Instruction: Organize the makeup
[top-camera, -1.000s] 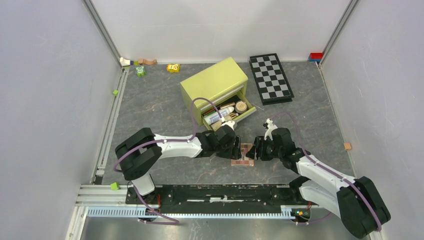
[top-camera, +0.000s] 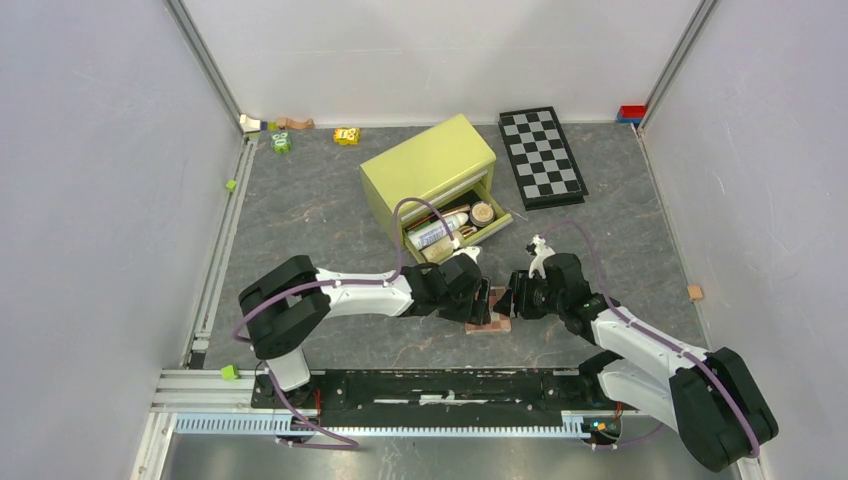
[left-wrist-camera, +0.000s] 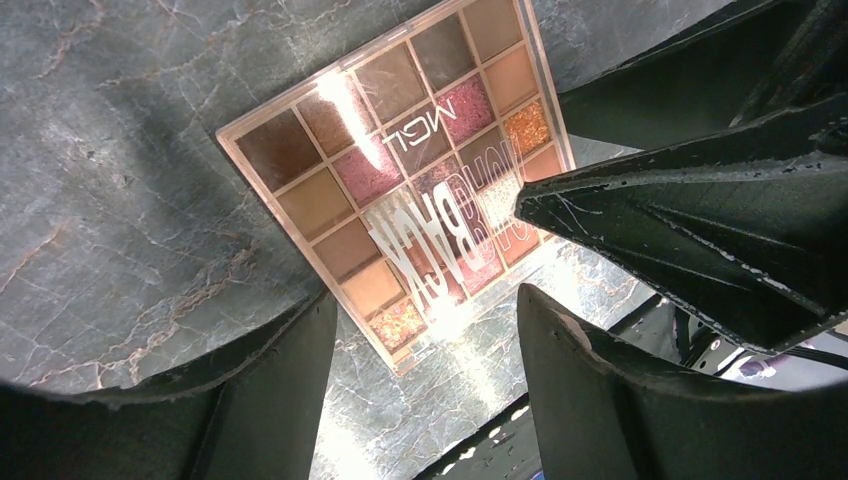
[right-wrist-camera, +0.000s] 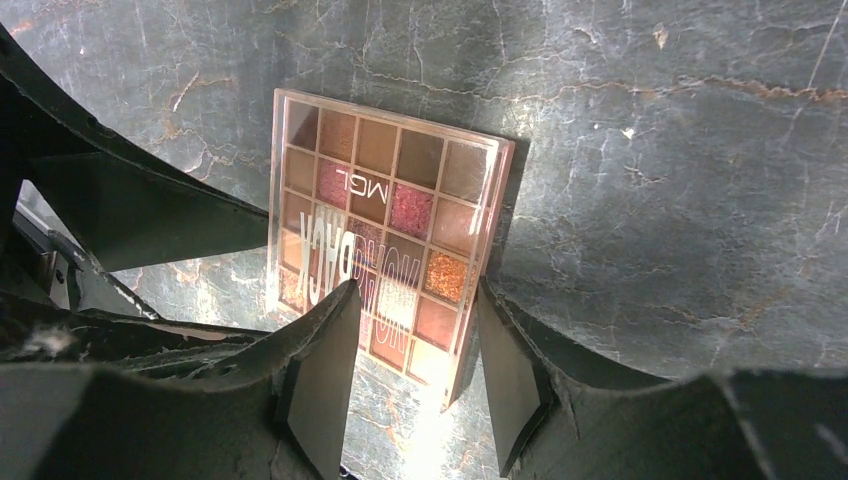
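An eyeshadow palette (top-camera: 490, 321) with a clear printed lid (left-wrist-camera: 370, 200) lies flat on the grey marbled floor between both grippers. My left gripper is part open above the palette's near edge, with its fingertips apart. My right gripper is shut on the palette's side edge, one finger over the lid and the other outside the rim. The yellow-green cabinet (top-camera: 420, 160) stands behind, its drawer (top-camera: 500, 225) pulled out and holding a tube (top-camera: 430, 233), a round jar (top-camera: 481, 213) and other items.
A checkerboard (top-camera: 540, 150) lies at the back right. Small toys (top-camera: 346, 135) sit along the back left, a red-blue block (top-camera: 631, 112) in the back right corner. The floor is clear at left and far right but for small blocks along the edges.
My left arm has shifted slightly right and toward the front. The palette has moved slightly right. The right arm is nearly unchanged.
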